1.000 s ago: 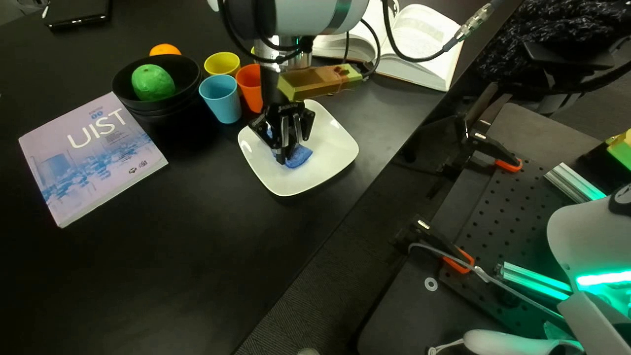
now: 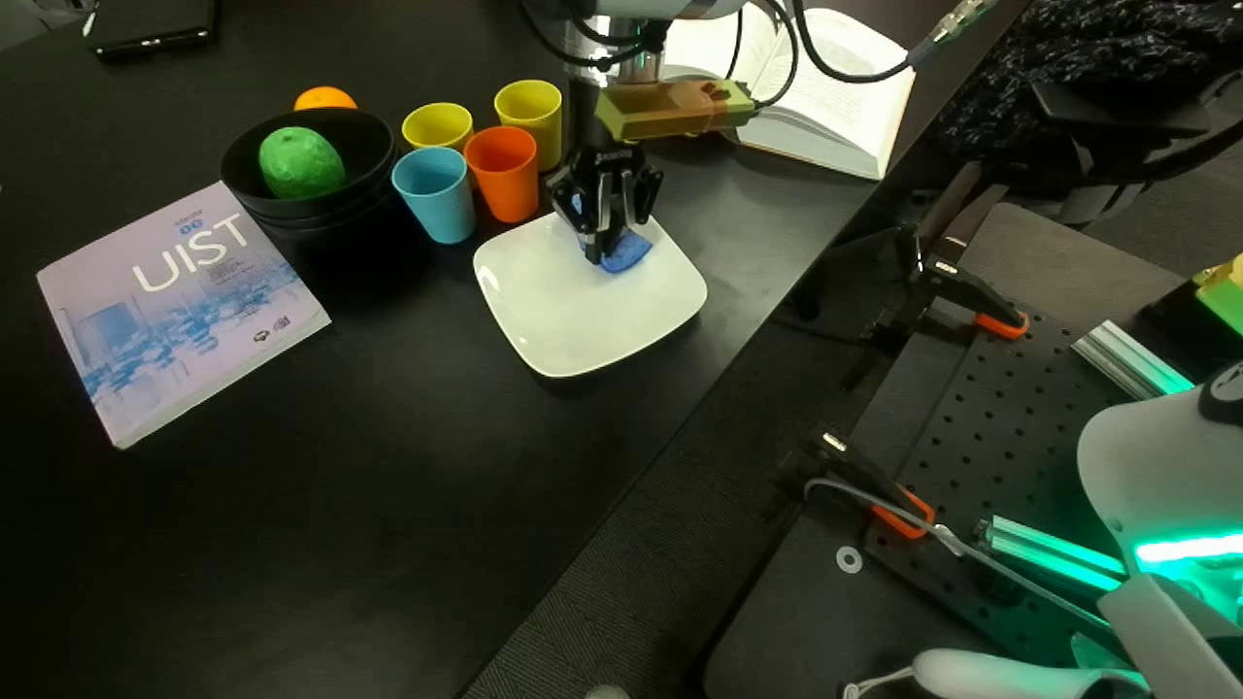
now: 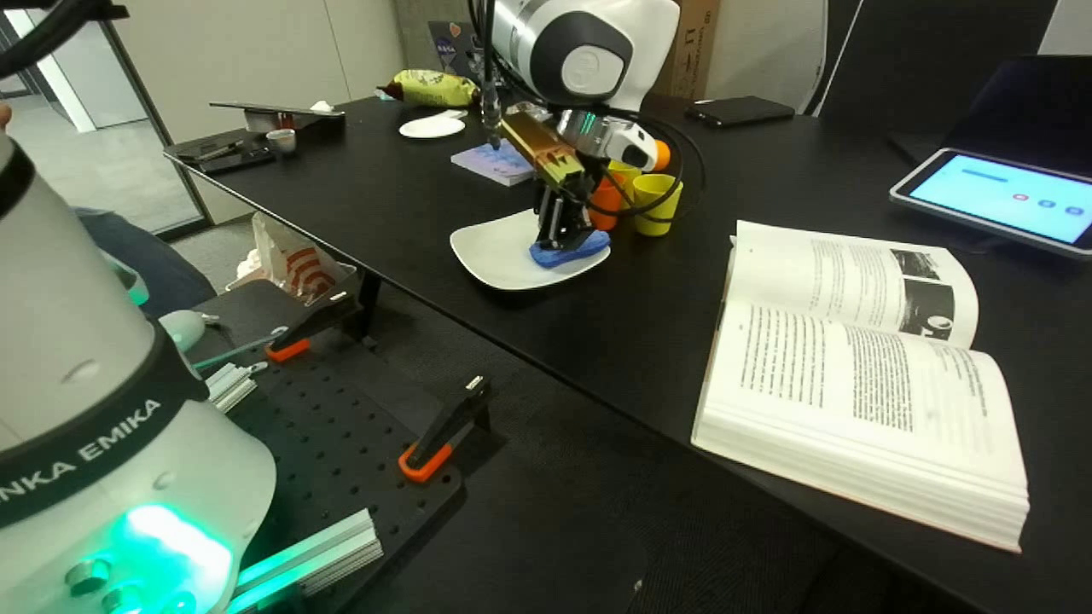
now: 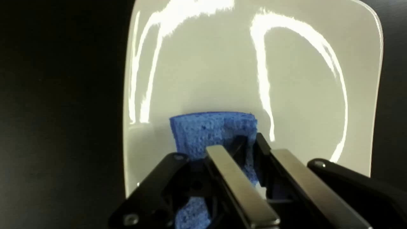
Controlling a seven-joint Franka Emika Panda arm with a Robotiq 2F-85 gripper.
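Note:
A white square plate (image 2: 571, 309) lies on the black table near its edge. On the plate's far right part, in exterior view 1, a blue sponge (image 2: 626, 252) is pinched by my gripper (image 2: 600, 250), which points down and is shut on it. Exterior view 2 has the sponge (image 3: 573, 251) against the plate (image 3: 491, 251), along the side nearer the open book. In the wrist view the sponge (image 4: 198, 131) shows in front of and below the fingers (image 4: 244, 190), which hide its middle; the rest of the plate (image 4: 229, 68) is bare and shiny.
Close behind the plate stand an orange cup (image 2: 504, 175), a blue cup (image 2: 433, 192) and two yellow cups (image 2: 531, 111). Black bowls (image 2: 309, 210) holding a green fruit, and a UIST book (image 2: 181, 303), lie to the left. An open book (image 3: 860, 379) sits beyond. The front-left table is clear.
My gripper and the sponge have slid across the plate, up and to the right in exterior view 1. The plate has shifted very slightly. The grip on the sponge is kept.

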